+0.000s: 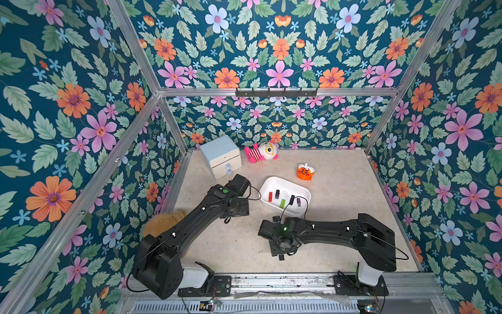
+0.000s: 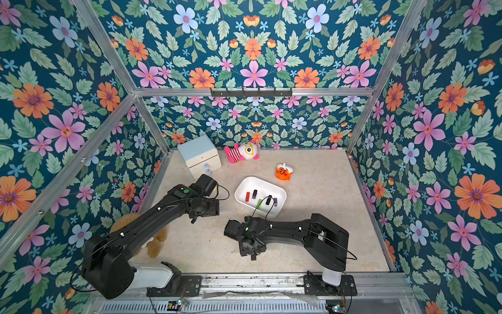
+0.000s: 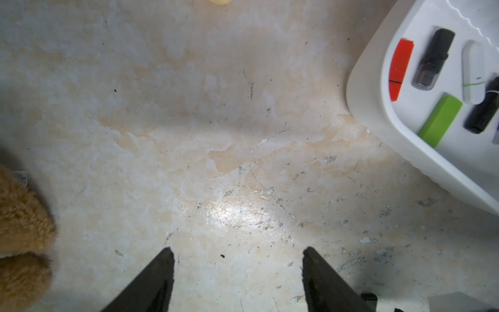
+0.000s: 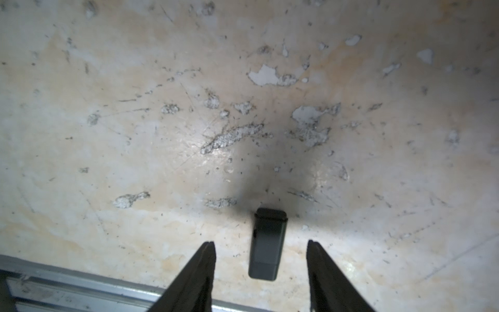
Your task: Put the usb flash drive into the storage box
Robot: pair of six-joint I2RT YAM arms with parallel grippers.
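Note:
A black USB flash drive (image 4: 267, 244) (image 1: 281, 257) lies on the table near the front edge, below my right gripper, which is open above it, its fingertips to either side in the right wrist view. My left gripper hangs open over bare table, left of the white tray, with nothing between its fingers. The storage box, blue-lidded with a cream body (image 1: 220, 149), stands at the back left, apparently closed.
A white tray (image 3: 375, 98) holds several small coloured drives. A brown plush (image 3: 20, 218) lies at the left edge. A pink striped toy (image 1: 256, 154) and an orange object (image 1: 304, 172) sit at the back. The middle left of the table is clear.

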